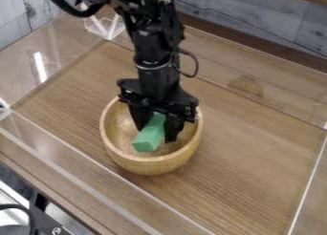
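Observation:
A round tan bowl [151,159] stands on the wooden table, left of centre in the camera view. Inside it is a green object [147,137], tilted up at the right. My black gripper [157,118] reaches down over the bowl and is shut on the upper end of the green object. Its fingers hide part of that end.
The wooden table [243,172] is clear to the right and left of the bowl. A light wall or ledge runs along the back. Black cables lie at the lower left, off the table's edge.

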